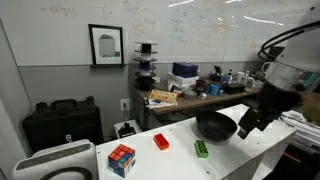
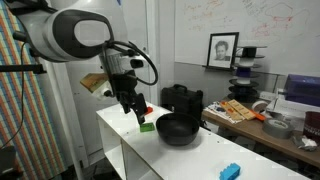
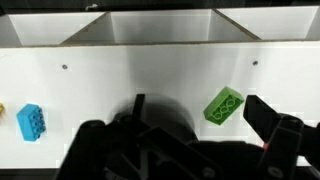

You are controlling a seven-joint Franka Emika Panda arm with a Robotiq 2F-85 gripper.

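Note:
My gripper (image 1: 252, 126) hangs open above the white table, to the right of the green block (image 1: 201, 149) in exterior view 1. Nothing is between its fingers. Seen from the wrist, the green block (image 3: 223, 105) lies below the gripper, nearer the right finger. A black pan (image 2: 178, 128) rests beside the green block (image 2: 147, 127); the gripper hides much of it in the wrist view. Farther off sits a blue block (image 3: 31, 122), with a sliver of a yellow block at the left edge. A red block (image 1: 161, 142) lies beyond the green one.
A Rubik's cube (image 1: 121, 160) stands near a white appliance (image 1: 55, 164) at the left in exterior view 1. Behind, a wooden side table (image 1: 190, 102) carries boxes and utensils. White table is bare between the pan and the blue block (image 2: 230, 172).

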